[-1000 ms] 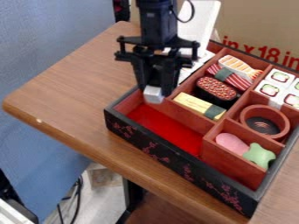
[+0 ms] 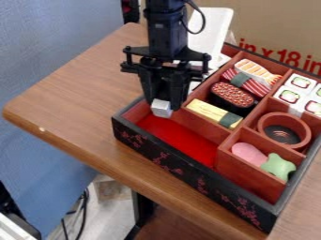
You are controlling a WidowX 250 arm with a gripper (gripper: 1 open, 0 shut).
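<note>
My black gripper (image 2: 164, 87) points down over the upper-left compartment of a dark, patterned box (image 2: 189, 173), with a small white block (image 2: 162, 108) at its fingertips. The red empty compartment (image 2: 189, 141) lies just below. Other compartments hold a yellow piece (image 2: 209, 112), a round speckled piece (image 2: 234, 95), striped pieces (image 2: 245, 81), white pieces (image 2: 298, 91), a red ring (image 2: 284, 129), a pink piece (image 2: 247, 153) and a green piece (image 2: 279, 166).
A wooden table (image 2: 69, 108) has clear room to the left of the box. A white object (image 2: 216, 23) and cardboard (image 2: 282, 37) stand behind.
The gripper and the white block have shifted very slightly; otherwise the scene looks the same.
</note>
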